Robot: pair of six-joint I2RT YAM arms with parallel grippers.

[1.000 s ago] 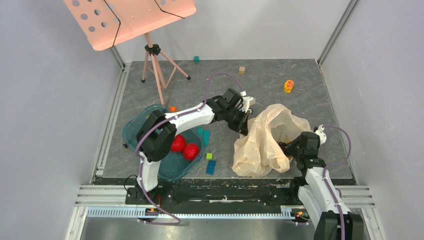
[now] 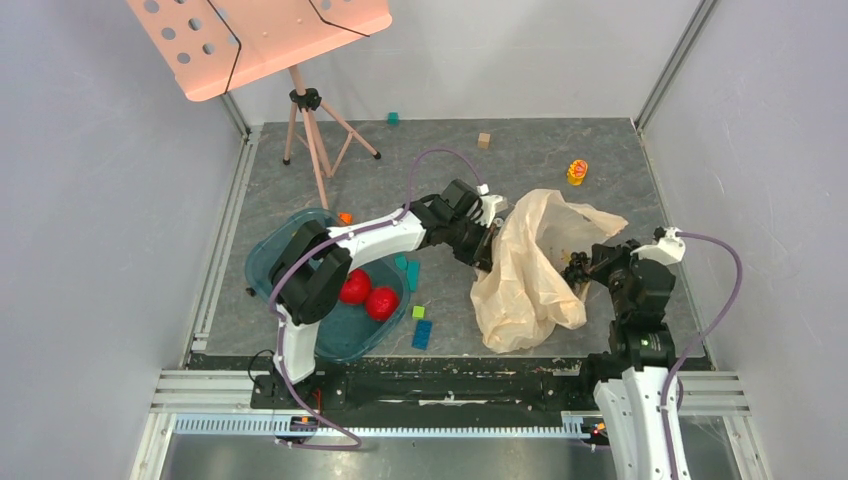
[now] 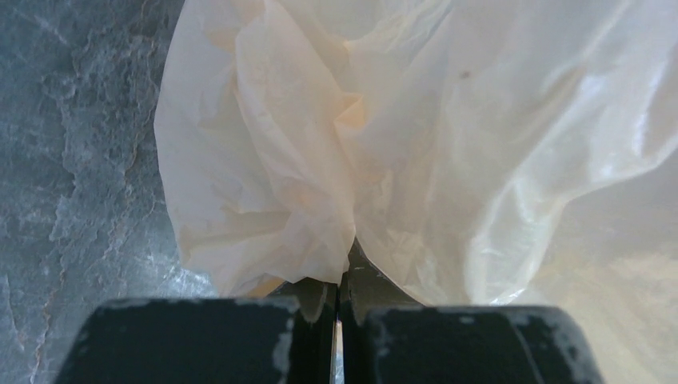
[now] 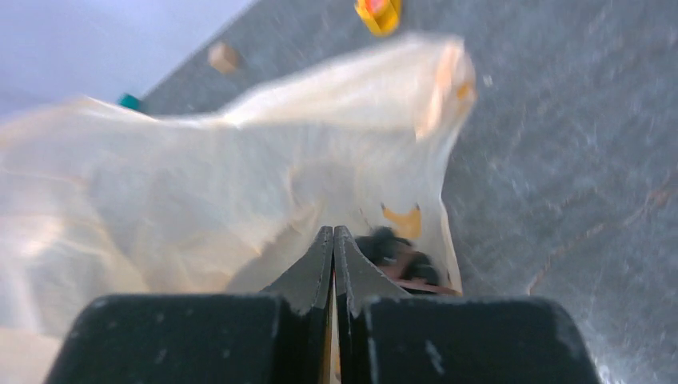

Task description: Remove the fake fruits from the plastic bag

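Note:
The pale plastic bag stands crumpled on the grey floor, its mouth open toward the right. My left gripper is shut on a gathered fold of its left side. At the bag's mouth, my right gripper has its fingertips together with nothing between them. The dark bunch of grapes is at the bag's opening, in front of the right fingertips. In the right wrist view, blurred dark grapes show just beyond and right of the tips, outside the fingers. Folds hide the rest of the bag's inside.
A teal bin with red balls sits at left under the left arm. Blue block, green block and teal pieces lie between bin and bag. A yellow-red item stands at the back right.
Down in the plastic bag, my right gripper missed the dark bunch of grapes and its fingers shut on nothing. The right gripper has risen and drawn back up and slightly right, out of the bag's folds. The bag's mouth has shifted toward the back. The left arm has barely moved, still gripping the bag.

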